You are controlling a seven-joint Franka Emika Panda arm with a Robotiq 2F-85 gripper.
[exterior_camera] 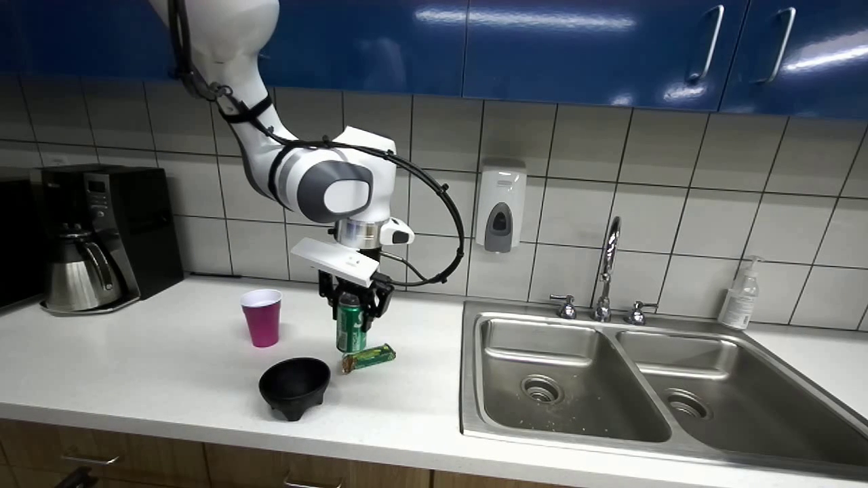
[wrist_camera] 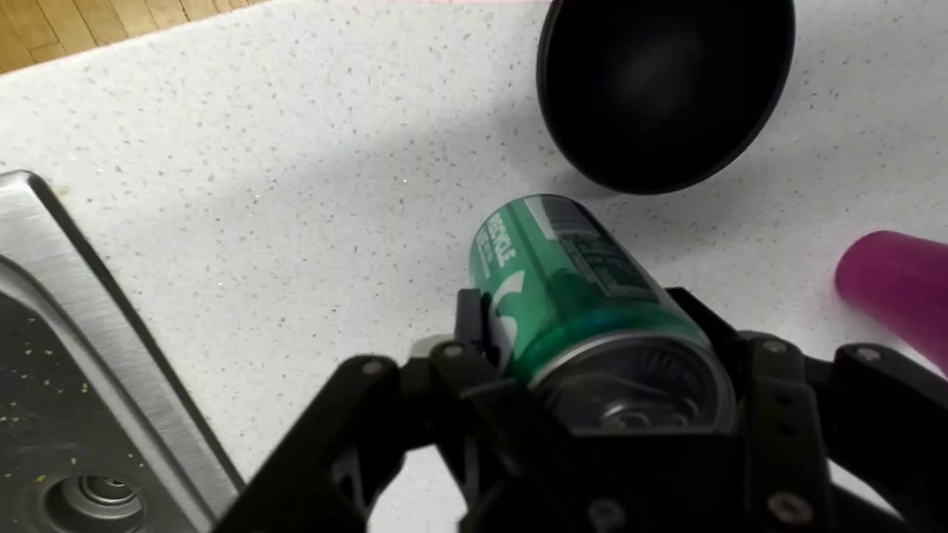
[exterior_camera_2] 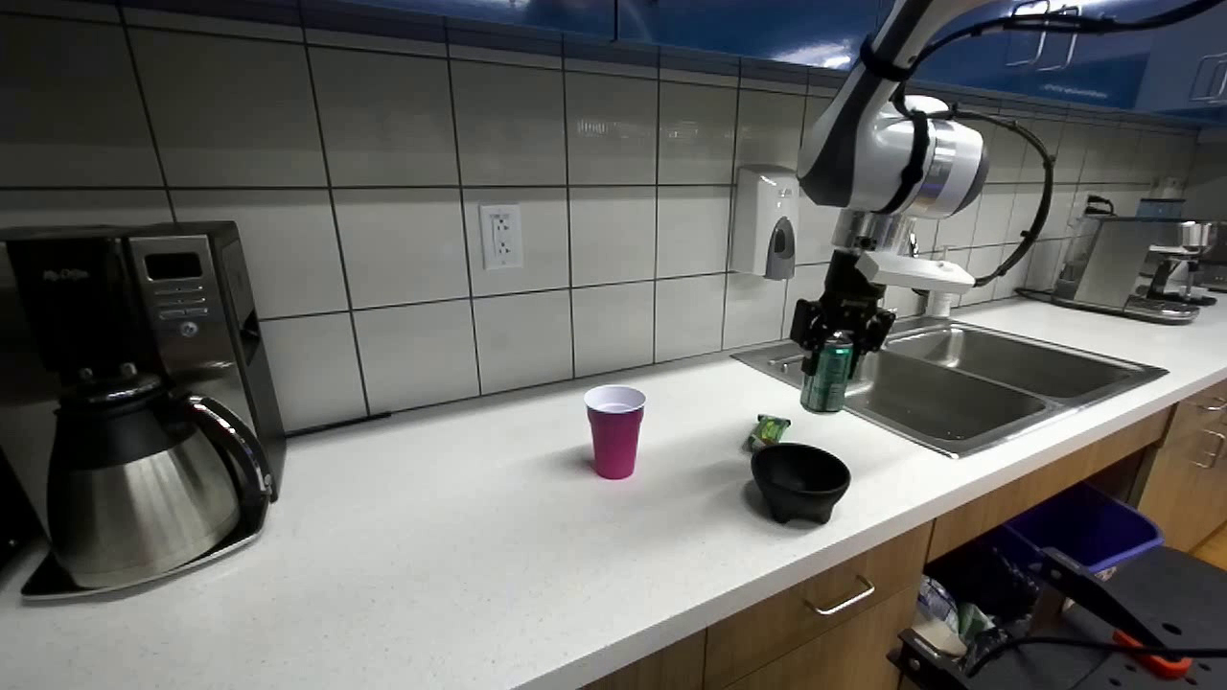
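Between the fingers of my gripper [exterior_camera: 354, 306] is a green can [exterior_camera: 350, 327], upright, with the fingers shut on its sides near the top. In the wrist view the can [wrist_camera: 569, 284] shows its lid toward the camera. It appears lifted off the counter in exterior view 2, where the can [exterior_camera_2: 825, 379] hangs beneath the gripper [exterior_camera_2: 841, 345]. A green-wrapped bar [exterior_camera: 370, 358] lies on the counter just in front of it. To the left stands a magenta cup [exterior_camera: 262, 318], upright, and in front of it a black bowl [exterior_camera: 294, 385] on short legs.
A steel double sink [exterior_camera: 569, 382] takes up the right side of the counter. At the far left stands a coffee maker [exterior_camera: 122, 236] with its steel carafe [exterior_camera: 80, 272]. The white counter between bowl and sink is clear but for the wrapped bar.
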